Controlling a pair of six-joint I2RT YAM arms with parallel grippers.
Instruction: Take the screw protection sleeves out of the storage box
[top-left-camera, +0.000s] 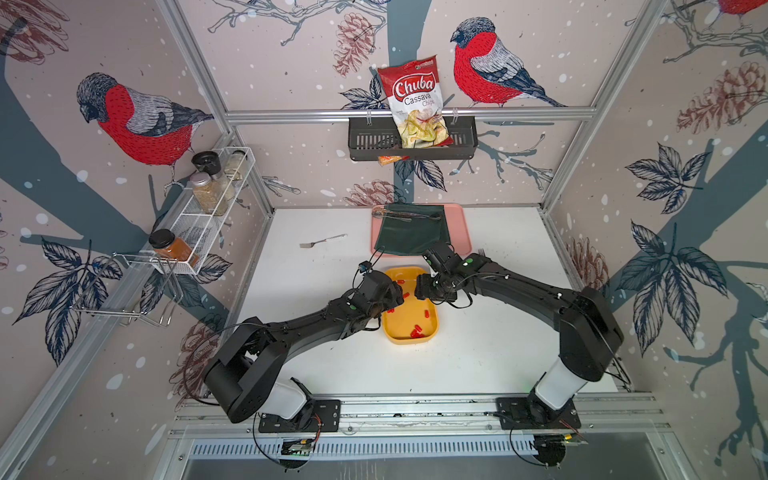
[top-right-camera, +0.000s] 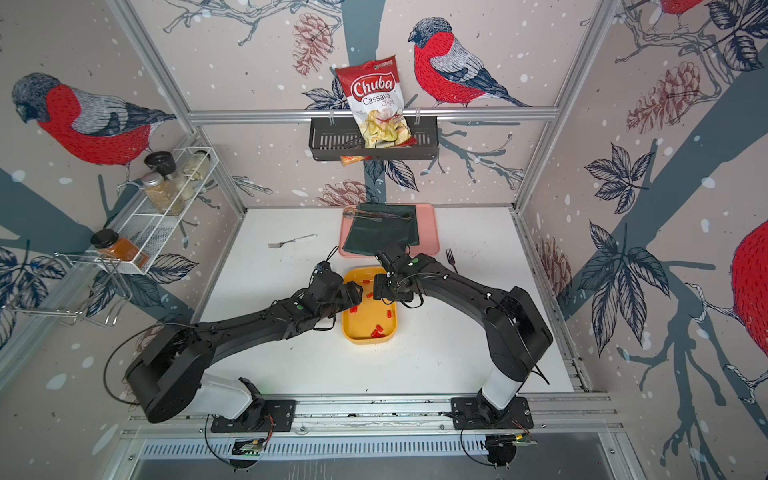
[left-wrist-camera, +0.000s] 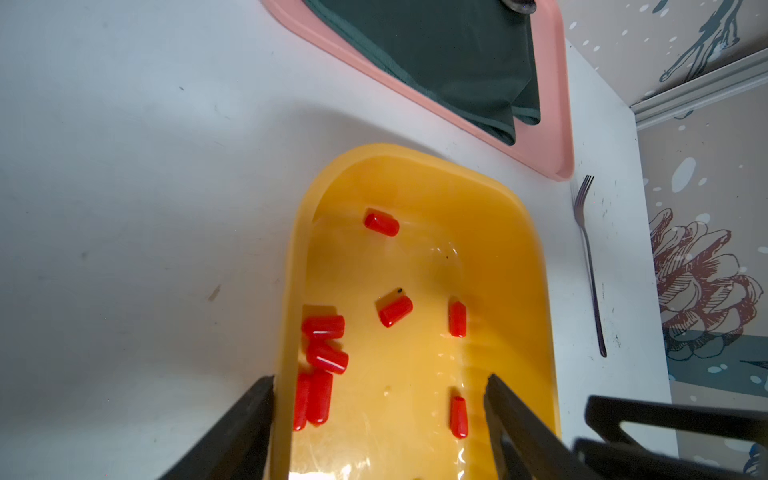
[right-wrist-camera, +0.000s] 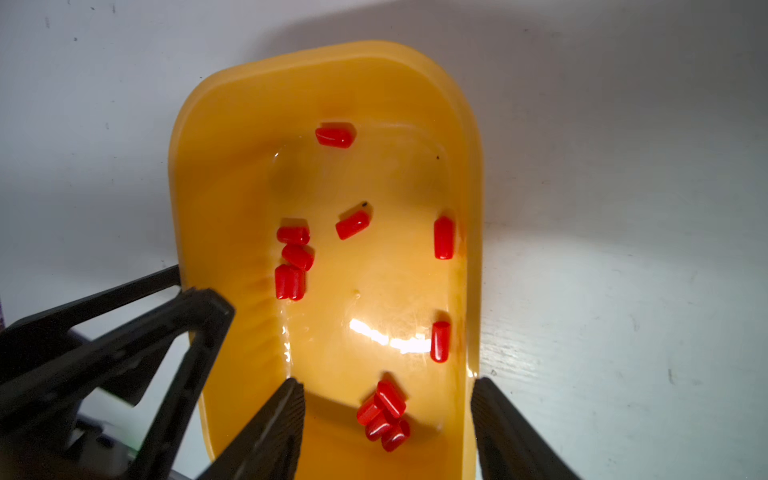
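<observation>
The yellow storage box (top-left-camera: 412, 341) stands on the white table, with several small red sleeves (right-wrist-camera: 382, 416) lying loose on its floor, some clustered, some single. In the left wrist view, my left gripper is open over the box's left wall; one finger is at the outer side of that wall, the other over the inside. My right gripper is open at the right wall, one finger over the interior and one along the outer side. Sleeves on the box's floor show between both pairs of fingers, but none is held. From above, the arms partly cover the box.
Behind the box lies a pink tray (top-left-camera: 459, 224) with a dark green cloth (top-left-camera: 404, 236) and utensils on it. One fork (top-left-camera: 323, 241) is at the back left, another fork (top-right-camera: 451, 259) at the right. The front of the table is clear.
</observation>
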